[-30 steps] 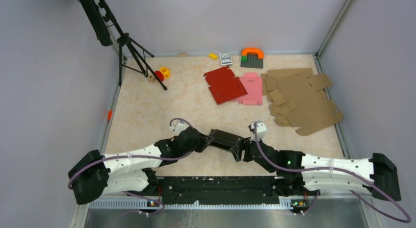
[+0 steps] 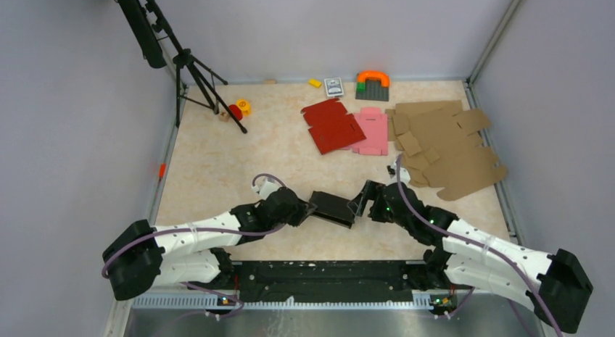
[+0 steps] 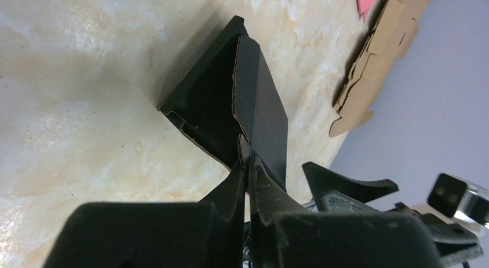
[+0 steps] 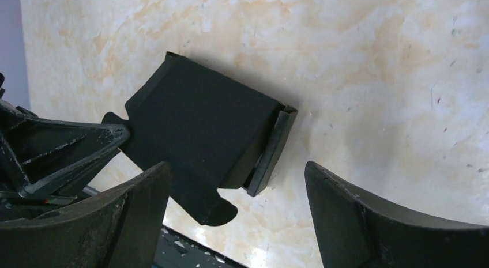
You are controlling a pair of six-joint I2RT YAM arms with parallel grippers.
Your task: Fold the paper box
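The black paper box (image 2: 331,208) lies partly folded on the table; in the left wrist view one end shows a raised flap (image 3: 259,95) beside a dark recess. My left gripper is shut at that end, its tips against the flap's edge; whether cardboard is between them is unclear. My right gripper (image 2: 359,201) stands open over the box's other end, where a rounded tab (image 4: 216,210) sticks out.
Brown cardboard sheets (image 2: 453,163) lie at the right, red (image 2: 337,134) and pink (image 2: 371,134) sheets at the back. A tripod (image 2: 185,61) stands at the back left. The table's left middle is clear.
My right arm has swung upward in the top view, its wrist moving toward the back right and turning. The left arm and box look almost unchanged.
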